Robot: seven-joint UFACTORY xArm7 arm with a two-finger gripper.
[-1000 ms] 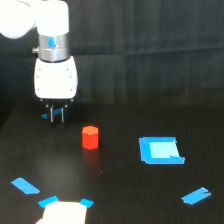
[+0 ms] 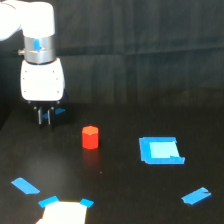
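At the upper left hangs the white arm, its gripper [image 2: 45,116] pointing down. The dark fingers are small against the dark background, and how far apart they stand is unclear. No object shows at the fingertips. A red block [image 2: 90,137] with a hexagonal outline rests on the black table, to the right of the gripper and nearer the camera. Farther right lies a pale square [image 2: 163,150] bordered with blue tape.
Blue tape strips mark the table at the left [image 2: 25,186] and the right [image 2: 196,196]. A white object [image 2: 65,213] is cut off by the bottom edge, with more tape beside it. Between the red block and the taped square the table is bare.
The arm and gripper have shifted to the left and slightly lower in the picture. The red block and the taped square have stayed where they were.
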